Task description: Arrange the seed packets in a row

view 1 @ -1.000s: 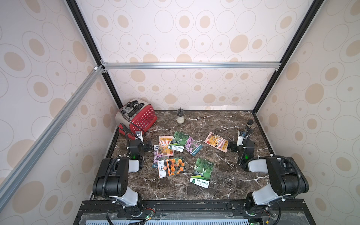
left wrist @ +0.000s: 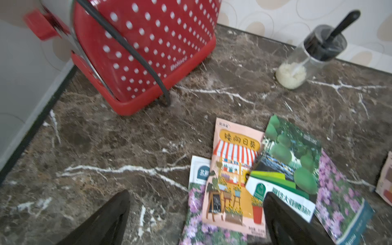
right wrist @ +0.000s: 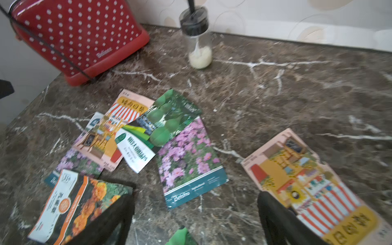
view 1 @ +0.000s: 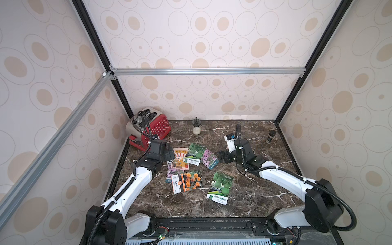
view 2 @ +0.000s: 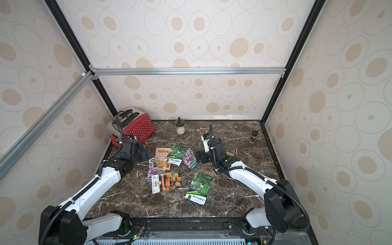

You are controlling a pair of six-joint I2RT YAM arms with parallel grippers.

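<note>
Several seed packets lie flat on the marble table. At left a sunflower packet [left wrist: 230, 175] overlaps a purple-flower packet [left wrist: 194, 216], and a green packet [left wrist: 292, 157] rests across it and a second purple-flower packet [right wrist: 189, 157]. Nearer the front are an orange marigold packet [view 1: 188, 182] and a separate green packet [view 1: 221, 185]. Another sunflower packet [right wrist: 314, 183] lies at right, mostly hidden under the right arm from above. My left gripper is open above the table, left of the pile. My right gripper is open above the table, right of the pile, holding nothing.
A red polka-dot toaster [view 1: 152, 127] stands at the back left, its cord hanging down. A glass jar [view 1: 196, 126] is at the back, and a small dark bottle [view 1: 271, 136] at the back right. Bare tabletop lies front right [view 1: 265, 196].
My right arm has swung left and now covers the right sunflower packet from above. My left arm has extended rightward from beside the toaster toward the pile. The packets have not moved.
</note>
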